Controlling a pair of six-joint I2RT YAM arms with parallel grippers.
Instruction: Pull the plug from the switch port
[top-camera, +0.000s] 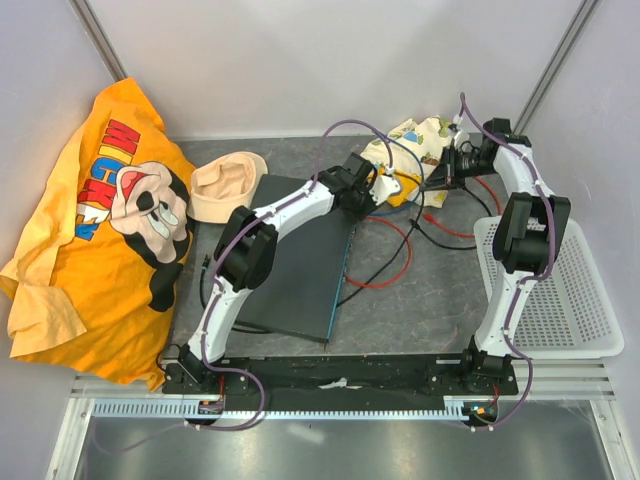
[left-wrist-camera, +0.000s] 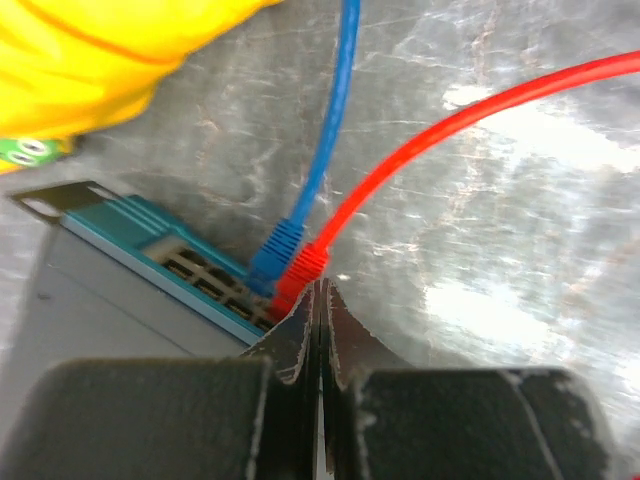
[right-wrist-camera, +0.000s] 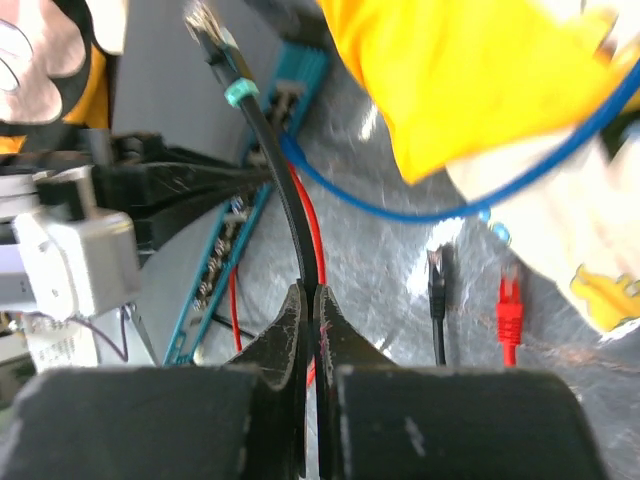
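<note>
My right gripper is shut on a black cable, whose plug rises free above the switch. In the top view that gripper is at the right back, away from the switch. My left gripper is shut at the switch's port edge, just below a red plug and a blue plug, both at the ports; no held thing shows between its fingers.
A yellow cloth lies behind the switch, an orange Mickey Mouse T-shirt at the left, a beige hat beside it, a white basket at the right. Loose cables cross the floor.
</note>
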